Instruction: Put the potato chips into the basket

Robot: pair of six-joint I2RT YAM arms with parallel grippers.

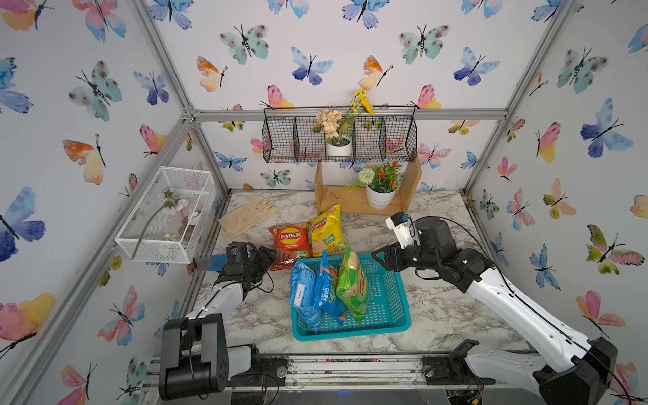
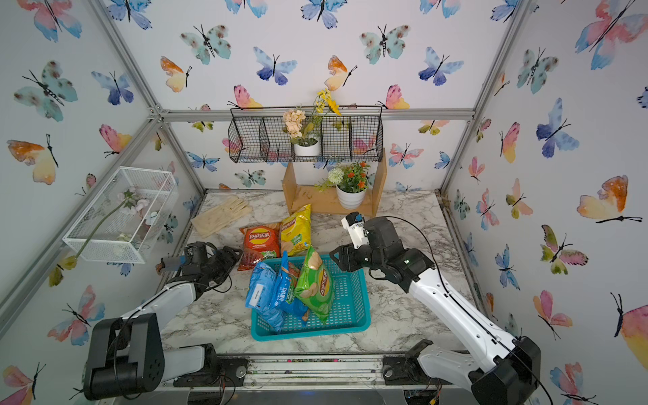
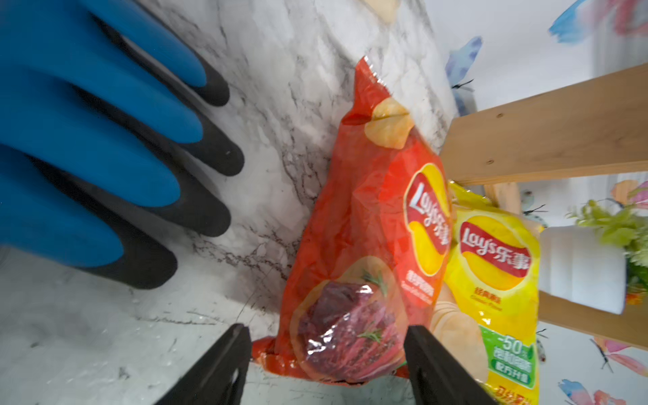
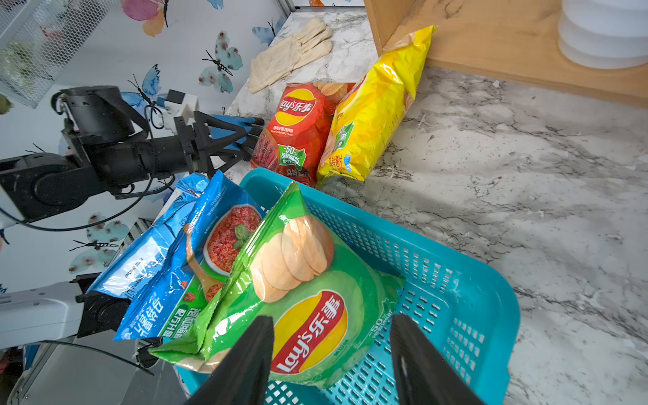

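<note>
A red Lay's bag [image 1: 291, 241] and a yellow Lay's bag [image 1: 327, 231] lie side by side behind the teal basket [image 1: 407, 312]. Inside the basket lean a light blue bag [image 2: 262, 291], a darker blue bag [image 2: 286, 289] and a green Lay's bag [image 4: 324, 303]. My left gripper is open at the near end of the red bag, whose bottom edge shows between its fingertips; it is not closed on it. My right gripper hangs above the basket's right half by the green bag, its fingers apart and nothing held.
A blue glove [image 3: 114, 135] lies left of the red bag, close to my left gripper. Beige gloves [image 1: 248, 214] rest farther back. A wooden shelf [image 2: 324, 199] with a potted plant [image 2: 349, 194] stands behind. The marble table is clear at right.
</note>
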